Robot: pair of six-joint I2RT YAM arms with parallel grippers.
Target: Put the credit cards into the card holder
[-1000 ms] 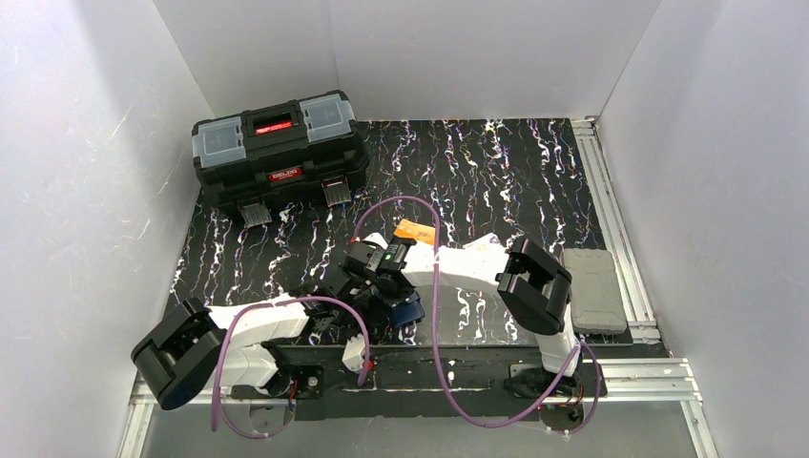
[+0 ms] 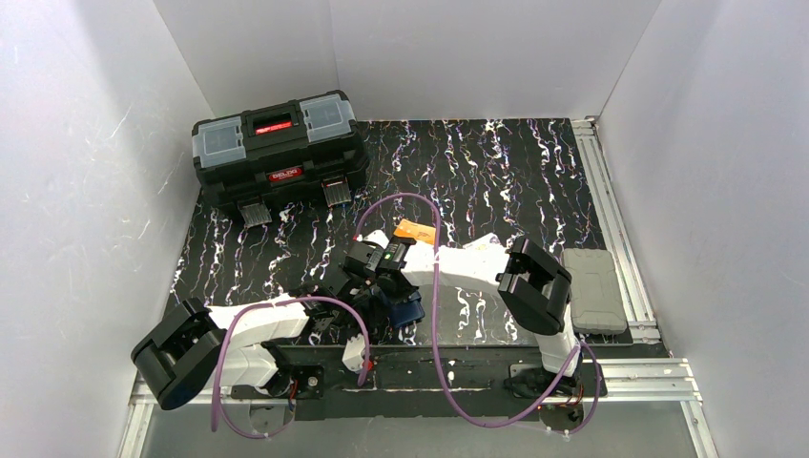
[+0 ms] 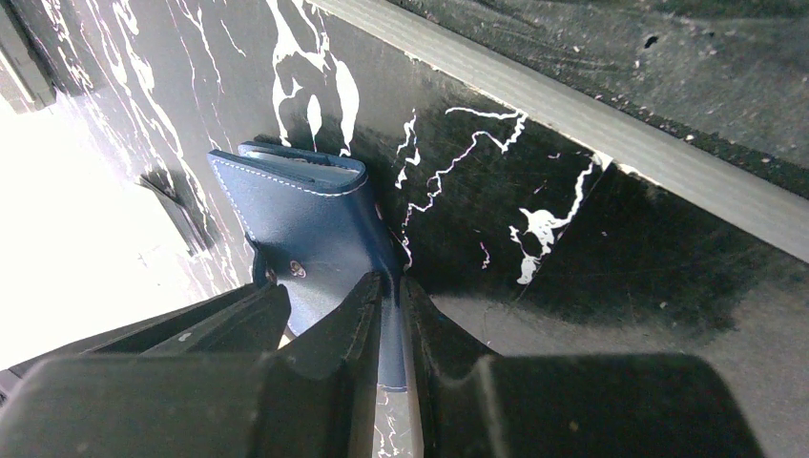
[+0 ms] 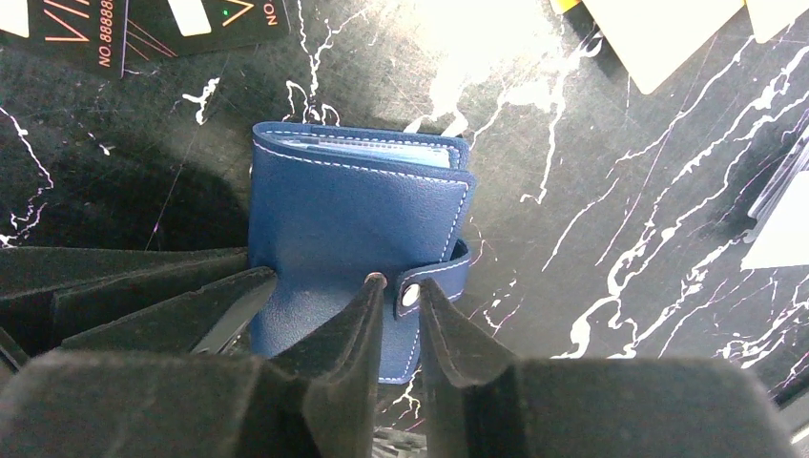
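Observation:
The dark blue card holder [image 2: 404, 312] lies closed near the table's front edge; a pale layer shows in its top opening. Its spine edge is pinched by my left gripper, shut on it, and this gripper's fingers [image 4: 234, 296] also show at the holder's left side in the right wrist view. Above the snap strap [image 4: 444, 277] is my right gripper, its fingertips part open with the strap's button in the gap. Whether they touch the strap, I cannot tell. Black cards [image 4: 205, 24], cream-coloured cards [image 4: 663, 33] and a white card [image 4: 782, 229] lie around the holder.
An orange card [image 2: 415, 231] lies just behind the grippers. The black toolbox [image 2: 281, 157] stands at the back left, a grey case [image 2: 593, 291] at the right. Purple cables [image 2: 436, 324] loop over both arms. The back right of the table is clear.
Over the last second both arms stay almost still at the holder. Only the purple cable's loop has shifted slightly in the top view.

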